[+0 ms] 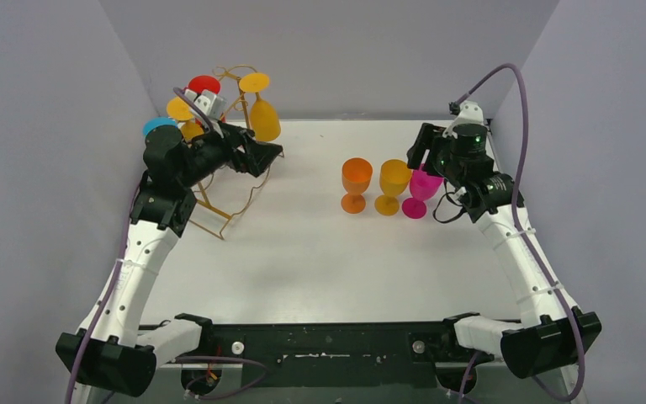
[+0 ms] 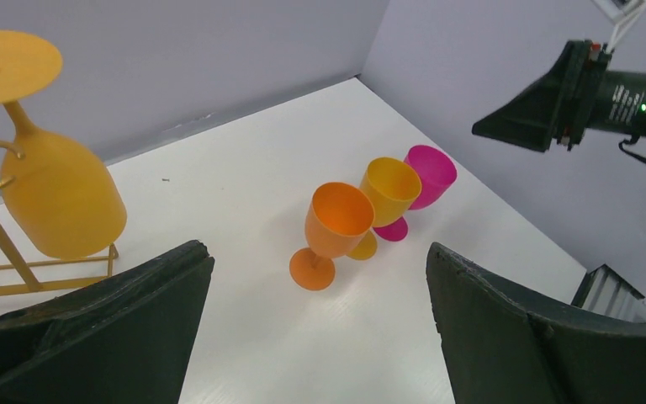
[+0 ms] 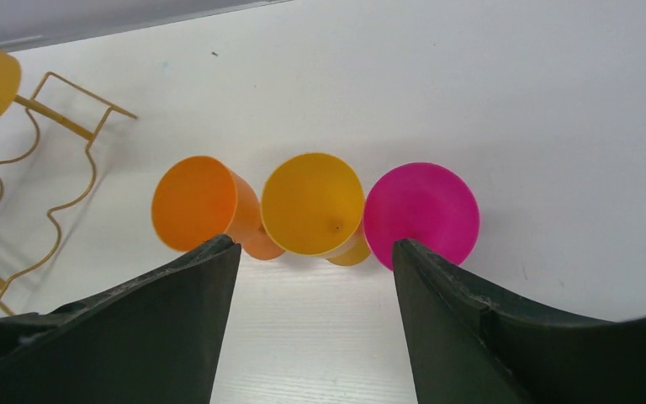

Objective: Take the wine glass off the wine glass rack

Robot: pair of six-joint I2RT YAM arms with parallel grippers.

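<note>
A yellow wine glass (image 1: 264, 118) hangs upside down on the right side of the gold rack (image 1: 245, 109); the left wrist view shows this glass (image 2: 63, 194) left of the fingers. Near it my left gripper (image 1: 262, 157) is open and empty. Red (image 1: 204, 84), yellow (image 1: 179, 108) and blue (image 1: 159, 124) bases show behind that arm, their bowls mostly hidden. Orange (image 1: 357, 177), yellow (image 1: 394, 178) and magenta (image 1: 423, 185) glasses stand upright in a row on the table. My right gripper (image 1: 418, 148) is open above the magenta glass, fingers apart and empty.
The white table (image 1: 303, 269) is clear in front of the standing glasses and between them and the rack. Grey walls close in the back and both sides. The rack's thin wire feet (image 1: 223, 236) reach out beneath my left arm.
</note>
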